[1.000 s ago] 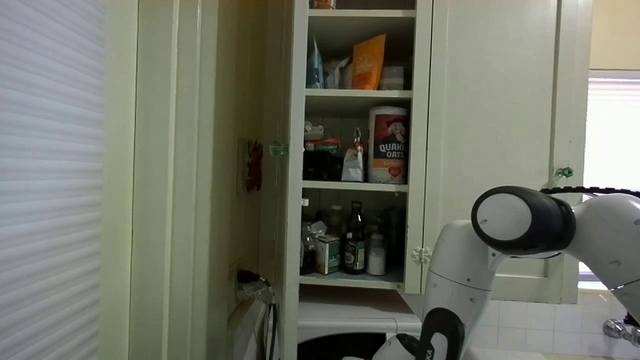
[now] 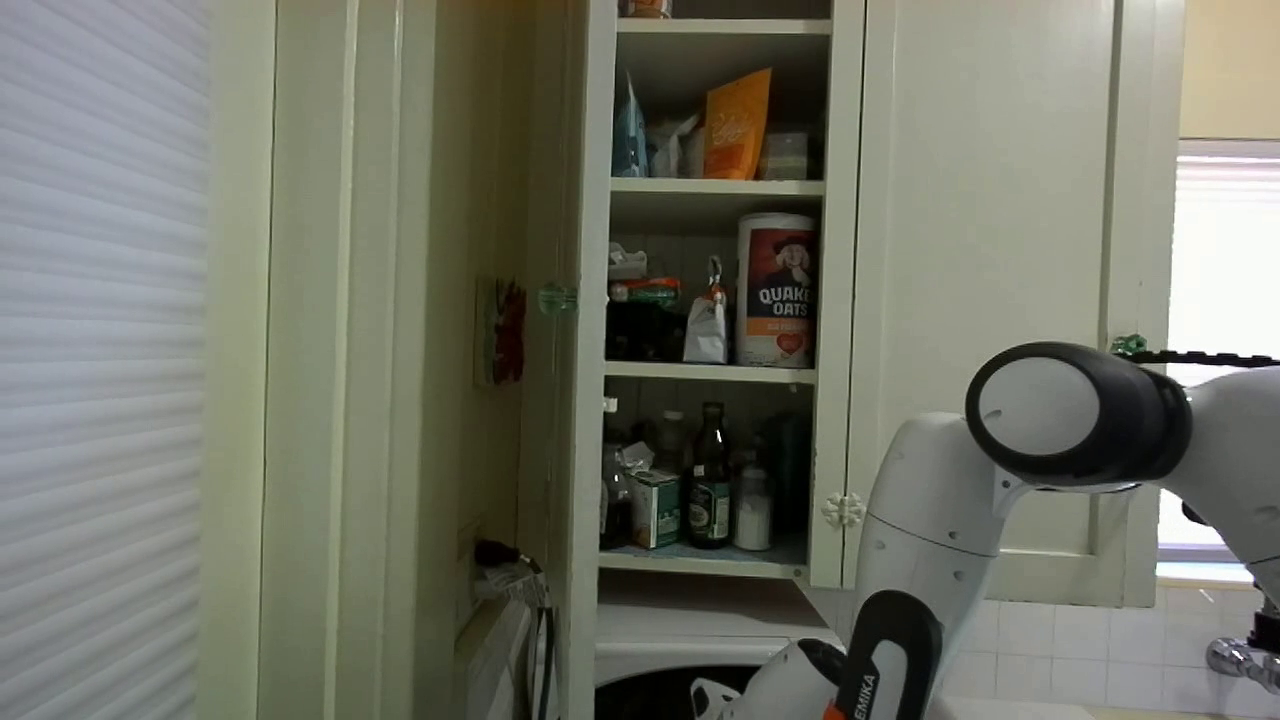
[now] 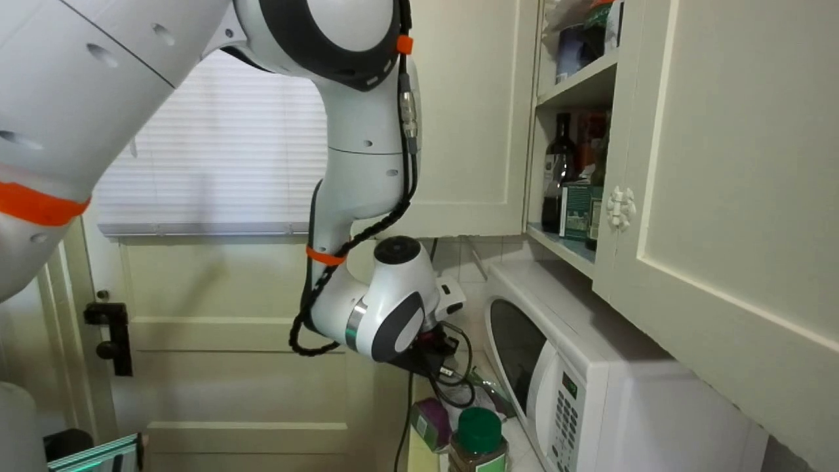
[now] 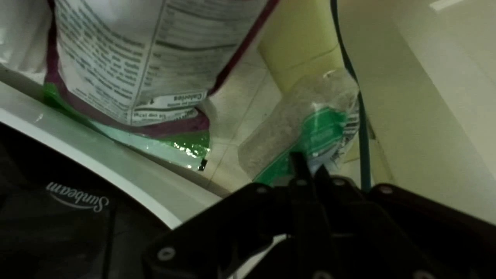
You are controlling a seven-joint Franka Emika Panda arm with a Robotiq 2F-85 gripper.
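Note:
In the wrist view my gripper is shut, its dark fingertips close together. Just beyond them, overlapping in the picture, lies a clear plastic package (image 4: pixel 279 135) with a green label and pale brownish contents. Whether a thin fold of its film sits between the fingers cannot be made out. To the left stands a large printed bag (image 4: pixel 139 60) with purple and green edging. In exterior view 2 the wrist hangs beside the microwave (image 3: pixel 586 354), with the fingertips hidden; exterior view 1 does not show them either.
A green-lidded jar (image 3: pixel 478 436) and a purple package (image 3: pixel 430 423) stand below the wrist. The cupboard is open; its shelves hold an oats canister (image 2: pixel 776 288) and several bottles and boxes. A dark cable (image 4: pixel 362 130) runs right of the clear package.
In exterior view 1 the arm's elbow and forearm have risen and shifted slightly right. More of the wrist shows in front of the microwave. The cupboard contents look unchanged.

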